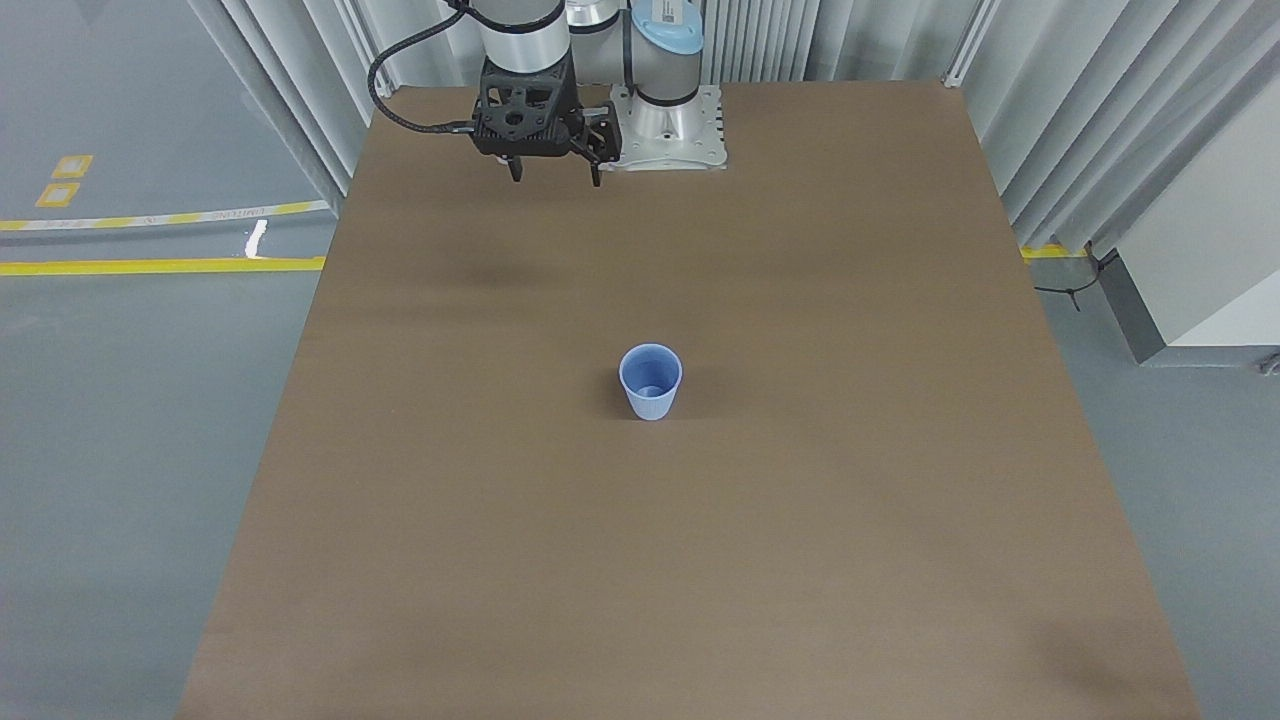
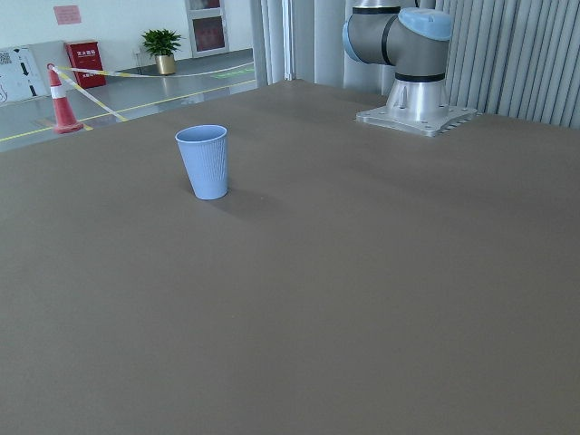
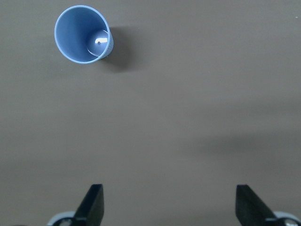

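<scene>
A light blue cup [image 1: 649,382] stands upright near the middle of the table, and shows as well in the left view as a ribbed cup [image 2: 204,168]. From above in the wrist view, the cup [image 3: 77,35] sits at the upper left, empty apart from a glint on its bottom. My gripper [image 1: 554,169] hangs high over the far end of the table, well behind the cup. In the wrist view the gripper has its two fingers wide apart, open, with only bare tabletop between them.
The brown table [image 1: 672,576] is otherwise clear. The robot's base [image 1: 666,150] is fixed at the far edge, with curtains behind it. Floor lies beyond both side edges; a cone [image 2: 62,104] stands away on the floor.
</scene>
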